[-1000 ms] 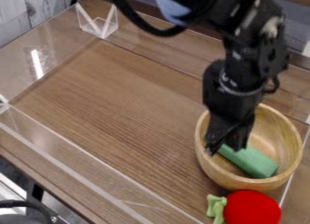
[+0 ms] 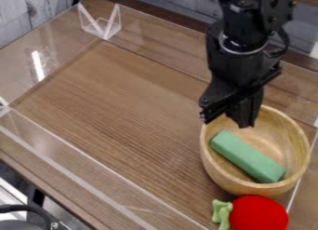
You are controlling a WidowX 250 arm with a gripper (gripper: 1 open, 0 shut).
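Note:
The black gripper (image 2: 226,113) hangs at the upper right, just above the back rim of a wooden bowl (image 2: 287,139); it looks shut, with nothing visible between its fingers. A green rectangular block (image 2: 246,156) lies inside the bowl. A red tomato-like object (image 2: 258,215) with a green top sits in front of the bowl at the bottom edge.
The wooden table (image 2: 106,108) is largely clear on the left and middle. A white wire-like holder (image 2: 99,20) stands at the back left. Dark cables or hardware lie at the bottom left corner, off the tabletop.
The gripper rose from low over the green block in the bowl. The bowl and red object look unmoved.

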